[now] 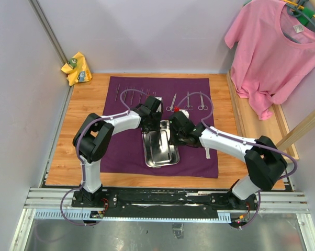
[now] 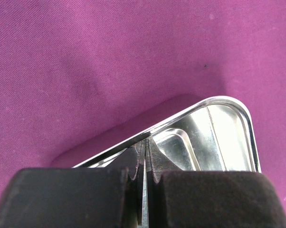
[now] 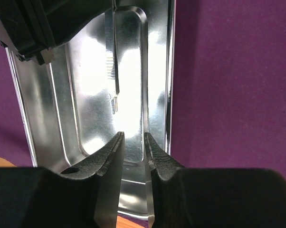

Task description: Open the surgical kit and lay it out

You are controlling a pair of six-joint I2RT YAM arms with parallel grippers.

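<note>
The shiny metal tray [image 1: 158, 160] lies on the purple cloth [image 1: 125, 152]. My left gripper is shut, its tips above the tray, holding a thin metal instrument between them. In the right wrist view, a thin metal instrument [image 3: 109, 50] with a narrow forked tip rests in the tray, its upper end hidden behind a black arm part. Above the tray, near its right side, my right gripper stands part open with an empty gap. Scissors [image 1: 202, 102] and several slim instruments [image 1: 125, 94] lie along the cloth's far edge.
A pale flat strip [image 1: 207, 152] lies to the tray's right. The wooden table [image 1: 68, 141] is bare around the cloth. A yellow bag [image 1: 77, 69] stands at the back left, and a pink shirt [image 1: 283, 52] hangs at the right.
</note>
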